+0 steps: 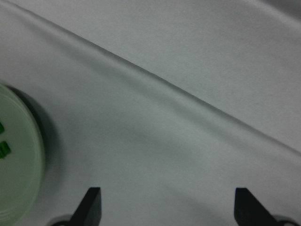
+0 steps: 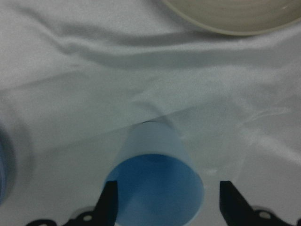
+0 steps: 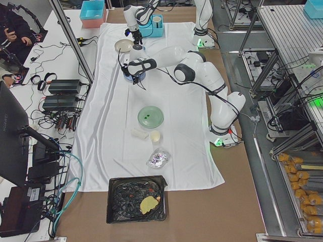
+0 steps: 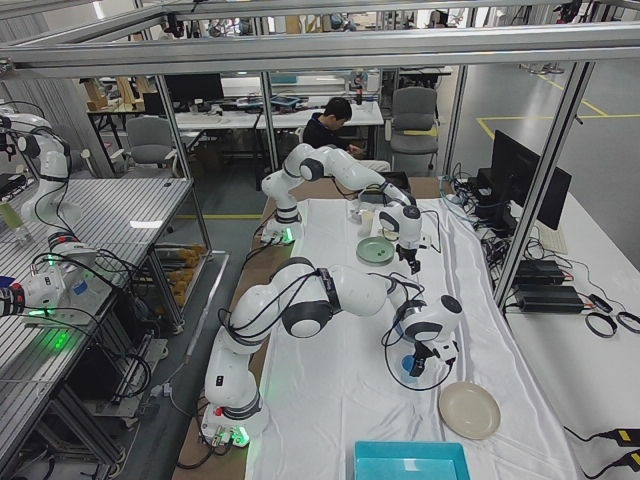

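Observation:
A blue cup (image 2: 155, 183) lies directly under my right gripper, its open end between the spread fingers in the right wrist view; the fingers look empty above it. A beige plate (image 2: 235, 16) is beyond it, also seen in the camera right view (image 4: 469, 410). My left gripper is open over bare white cloth, with a green plate (image 1: 19, 174) holding small green pieces at the left of the left wrist view.
A turquoise bin (image 4: 410, 460) is at the near end in the camera right view. A foil-like bag (image 3: 158, 158), a pale cup (image 3: 155, 136) and a black tray (image 3: 116, 201) are toward the other end. Cloth between them is largely clear.

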